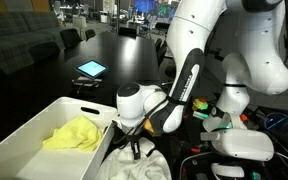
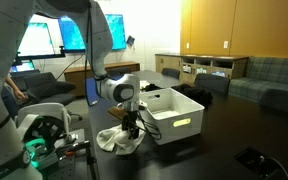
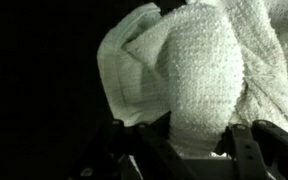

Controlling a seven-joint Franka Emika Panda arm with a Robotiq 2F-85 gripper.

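My gripper (image 1: 136, 148) points down beside the white box and is shut on a white cloth (image 1: 129, 168). Seen from the wrist, a thick fold of the cloth (image 3: 202, 75) bulges up between the two fingers, and looser folds spread to the right. In the second exterior view the cloth (image 2: 117, 139) hangs or lies bunched under the gripper (image 2: 135, 130), its lower part at the dark table. Whether it still touches the table, I cannot tell.
Close by stands a white box (image 2: 192, 122); a yellow cloth (image 1: 76, 133) lies inside it. A lit tablet (image 1: 91, 69) rests farther back on the dark table. Cables (image 2: 152, 128) hang by the gripper. Much of the table right of the box is clear in the second exterior view.
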